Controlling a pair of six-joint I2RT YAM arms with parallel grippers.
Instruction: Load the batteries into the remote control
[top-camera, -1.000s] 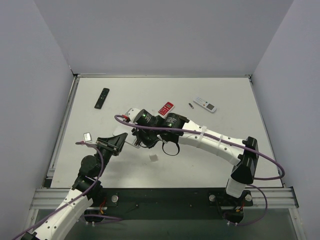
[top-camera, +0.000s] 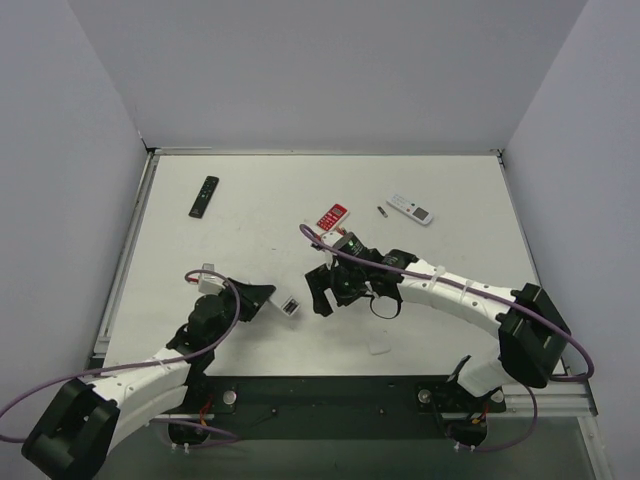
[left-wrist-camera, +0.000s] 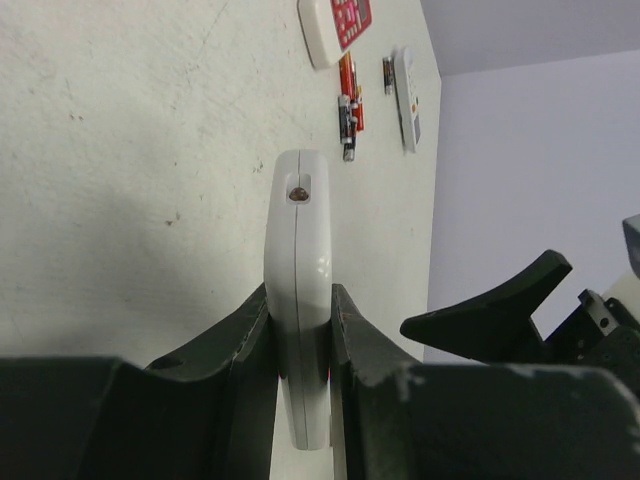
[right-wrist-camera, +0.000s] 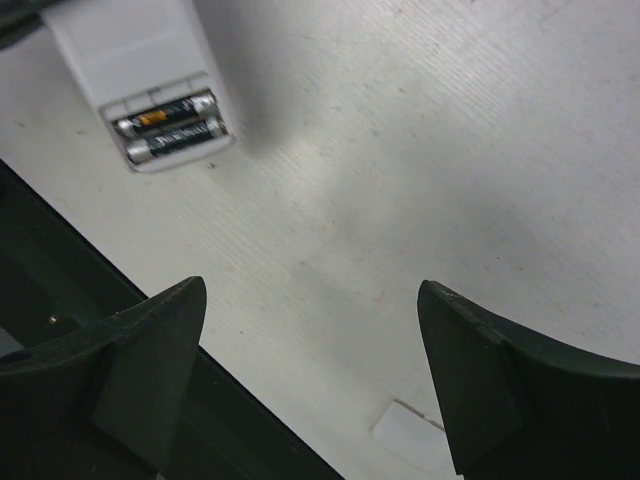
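In the left wrist view, my left gripper is shut on a white remote (left-wrist-camera: 298, 225), seen edge-on between the black fingers. Its end pokes out rightward from those fingers in the top view. Two batteries (right-wrist-camera: 172, 126) lie side by side in the remote's uncovered compartment, as the right wrist view shows. My right gripper (top-camera: 333, 292) stands open to the right of the remote, nothing between its fingers. A small white piece, likely the battery cover (top-camera: 379, 348), lies flat on the table near its front edge.
Several loose batteries (left-wrist-camera: 347, 125) lie beside a red-and-white remote (top-camera: 332, 218). Farther right are a single battery (top-camera: 382, 211) and another white remote (top-camera: 410, 209). A black remote (top-camera: 203, 197) rests at the back left. Front centre-right is mostly bare.
My right gripper has moved right, away from the remote, and opened. The small white piece now lies farther right and forward. The left gripper has shifted right with the remote, which is turned differently.
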